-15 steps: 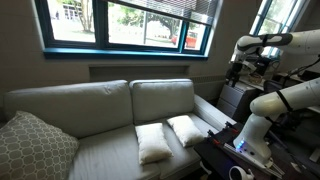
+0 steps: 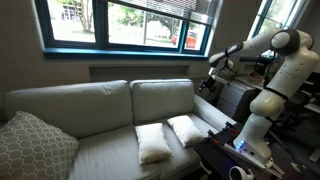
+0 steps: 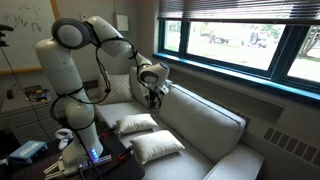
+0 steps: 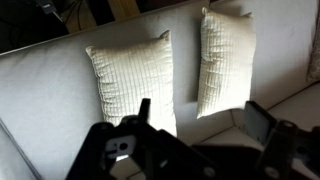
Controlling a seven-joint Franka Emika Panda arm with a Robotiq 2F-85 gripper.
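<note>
My gripper stands open above the sofa, with a wide gap between its fingers and nothing held there. In exterior view 1 the gripper [image 2: 208,88] hangs in the air over the sofa's right end, clear of the cushions. Two small cream pillows lie flat on the seat, side by side and apart: one pillow [image 2: 152,143] nearer the middle, the other pillow [image 2: 185,130] closer to the right arm. From the wrist, a ribbed pillow [image 4: 132,78] appears left of centre and the second pillow [image 4: 227,60] right of it, both below the fingers.
A larger patterned cushion [image 2: 36,147] leans at the sofa's far left. The backrest [image 2: 83,105] rises behind the seat, under the window ledge. Cabinets [image 2: 237,98] stand beyond the right armrest. Bare seat [image 2: 105,155] shows left of the small pillows.
The arm has swung lower and toward the left, bringing my gripper down from beside the window wall to above the sofa's right end. The pillows have stayed put.
</note>
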